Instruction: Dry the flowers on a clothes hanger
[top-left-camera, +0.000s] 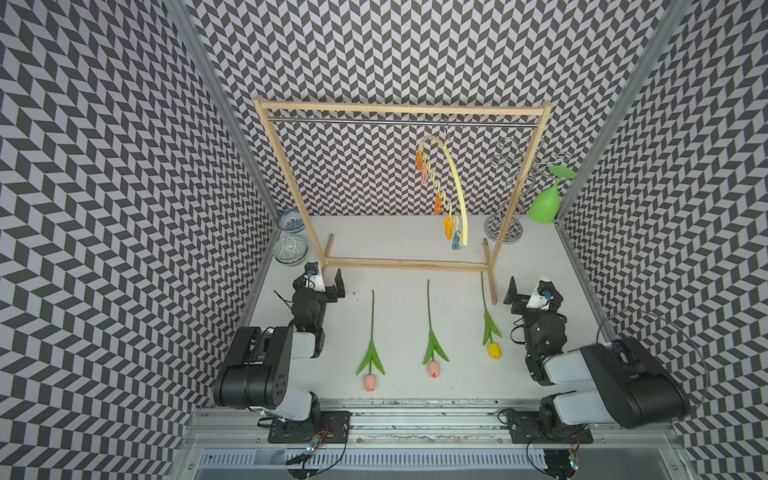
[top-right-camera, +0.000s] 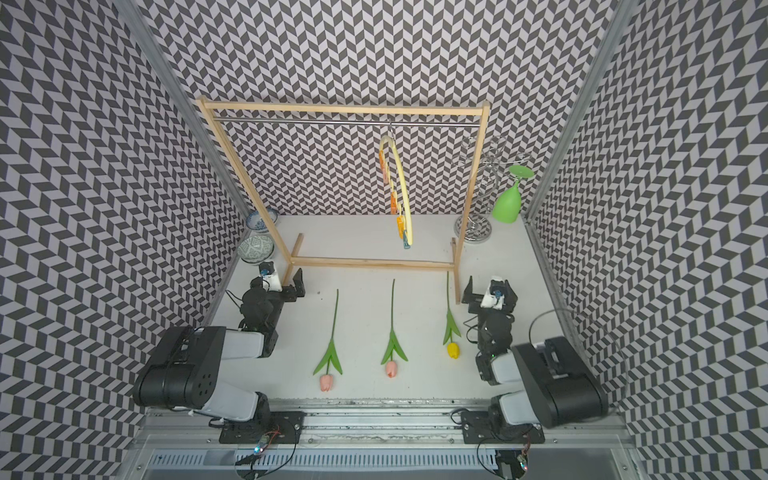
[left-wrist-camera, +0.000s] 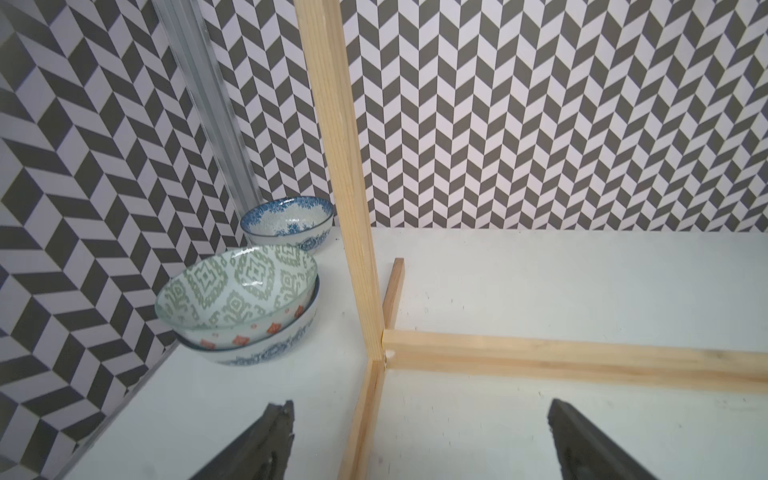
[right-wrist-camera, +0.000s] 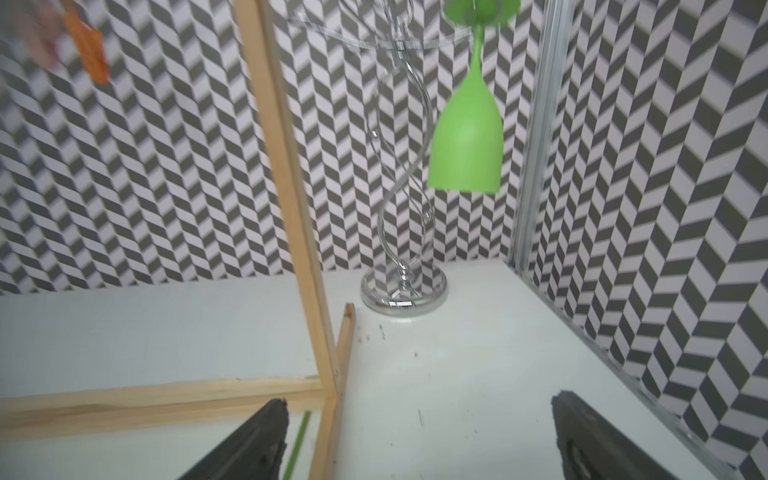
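Observation:
A yellow hanger (top-left-camera: 456, 180) with orange, pink and blue clips hangs from the metal bar (top-left-camera: 360, 121) of a wooden rack (top-right-camera: 368, 263). In front of the rack two pink tulips (top-left-camera: 369, 381) (top-left-camera: 433, 368) and a yellow tulip (top-left-camera: 494, 350) lie on the table, stems pointing back. My left gripper (top-left-camera: 318, 280) stands open and empty by the rack's left foot. My right gripper (top-left-camera: 533, 293) is open and empty just right of the yellow tulip and the rack's right foot. Both wrist views show parted fingers.
Patterned bowls (left-wrist-camera: 236, 292) sit at the back left. A chrome stand (right-wrist-camera: 404, 296) with a green cup (right-wrist-camera: 465, 144) is at the back right, behind the rack's post. The table (top-left-camera: 400, 304) is otherwise fairly clear.

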